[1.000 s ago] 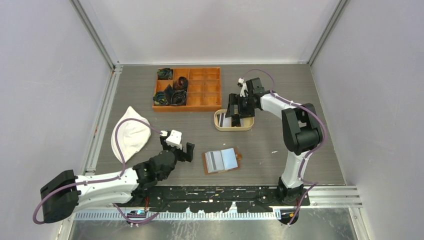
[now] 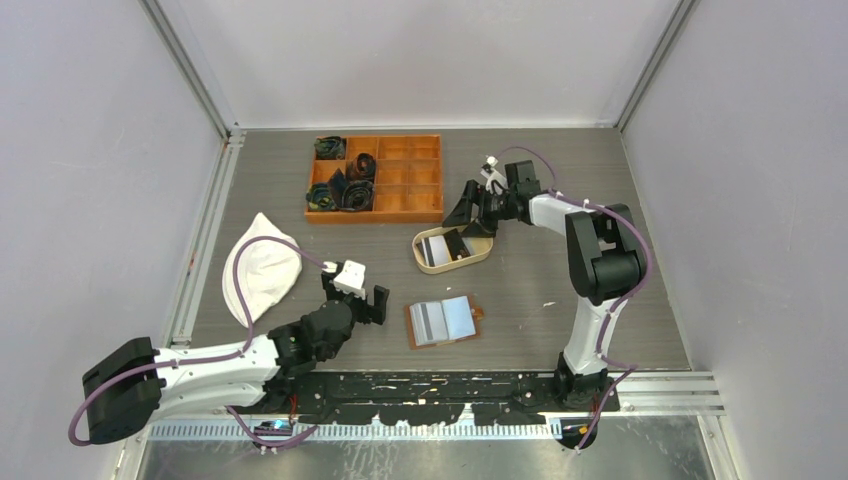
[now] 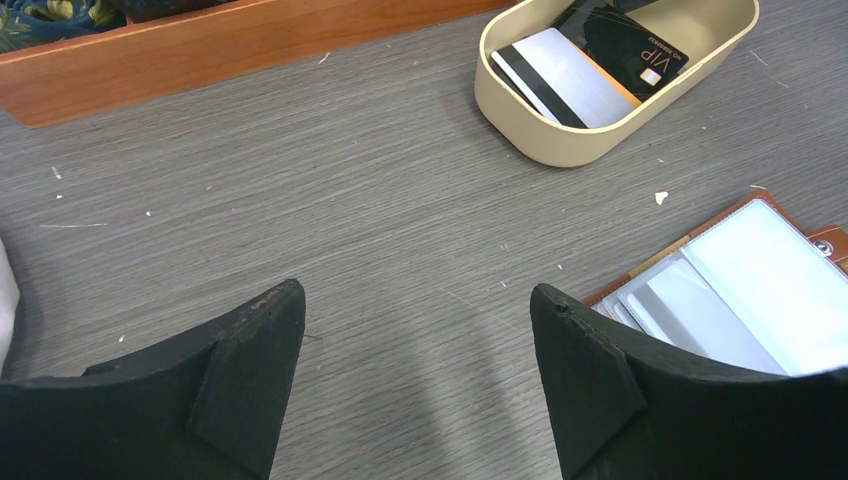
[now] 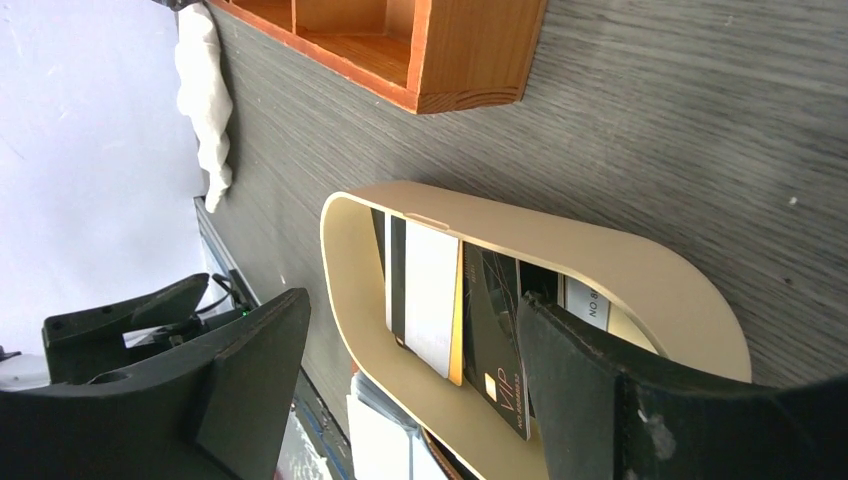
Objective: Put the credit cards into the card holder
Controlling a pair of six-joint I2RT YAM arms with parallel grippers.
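Observation:
A cream oblong bin (image 4: 610,255) holds several cards. Among them are a white card with a dark stripe (image 4: 432,285) and a black VIP card (image 4: 490,330), tilted in the bin. My right gripper is open over the bin. One finger (image 4: 570,370) reaches in beside the black card and hides part of it; the other stands toward the bin's left end. No card is seen clamped. The brown card holder (image 2: 442,321) lies spread on the table with pale sleeves facing up. My left gripper is open and empty, left of the holder.
An orange compartment box (image 2: 410,216) with dark rolled items stands just behind the bin. A white cloth (image 2: 262,270) lies at the left. The table (image 2: 540,300) is mostly bare right of the holder.
The bin has slid left and slightly nearer the card holder, and turned a little. The black card now stands more tilted. My right gripper has shifted and tilted slightly; the left is still.

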